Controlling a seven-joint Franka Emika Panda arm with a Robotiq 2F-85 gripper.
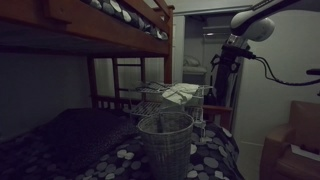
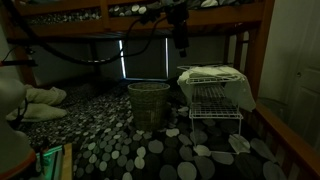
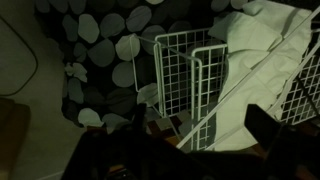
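Observation:
A white cloth lies over the top of a white wire rack on the bed. In the wrist view the cloth drapes across the wire shelf, with part of it hanging over the side. My gripper is above the rack, pointing down and apart from the cloth. Its dark fingers stand open in the wrist view, and nothing shows held between them. A tall woven basket stands upright beside the rack.
The bed's dark spotted cover lies under rack and basket. An upper bunk overhangs from the left, with wooden posts and rails near the rack. A brown chair stands at right.

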